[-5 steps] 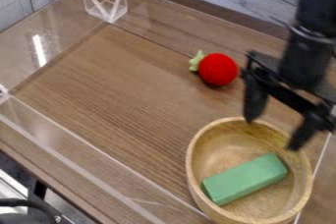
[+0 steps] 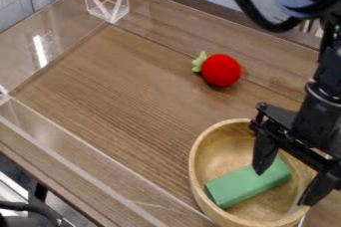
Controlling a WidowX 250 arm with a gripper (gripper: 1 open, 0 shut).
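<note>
My black gripper (image 2: 288, 167) is open at the right, its fingers reaching down over a round tan bowl (image 2: 209, 146). In the bowl lies a green block (image 2: 241, 185), partly behind the fingers. A red tomato-like object with a green top (image 2: 221, 71) rests on the table, behind the bowl.
A wooden table (image 2: 94, 92) fills most of the view, with a wide bare area at the left and centre. A clear plastic object (image 2: 108, 4) stands at the back left.
My gripper has come forward and down, from beside the red object to over the bowl and the green block. The objects on the table look unmoved.
</note>
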